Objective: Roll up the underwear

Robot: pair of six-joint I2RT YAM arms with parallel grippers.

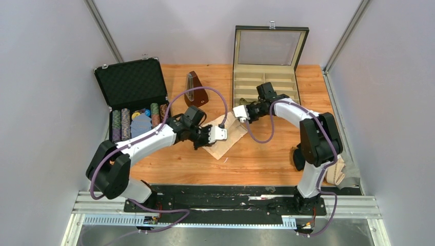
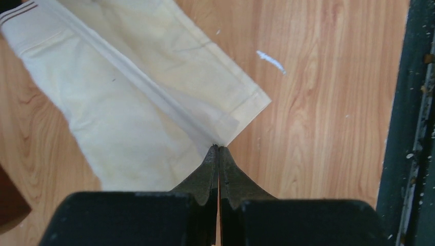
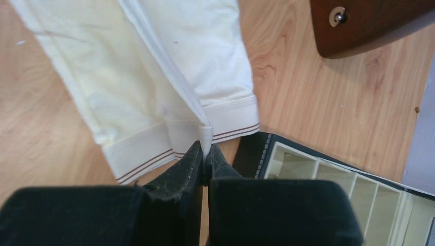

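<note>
The cream underwear (image 2: pixel 123 118) lies on the wooden table with a long raised fold running between the two grippers. In the left wrist view my left gripper is shut at the fold's end near one corner of the cloth; the fold's tip meets the fingertips, held very thinly if at all. In the right wrist view my right gripper is shut on the other end of the fold, by the striped band (image 3: pixel 136 154). From the top, both wrists hide much of the cloth (image 1: pixel 225 143).
A partitioned box (image 1: pixel 264 76) stands behind the right gripper, a wooden metronome (image 1: pixel 196 95) at the back middle. An open case of chips (image 1: pixel 131 82) is at left, dark and beige items (image 1: pixel 334 171) at front right. The front middle table is mostly clear.
</note>
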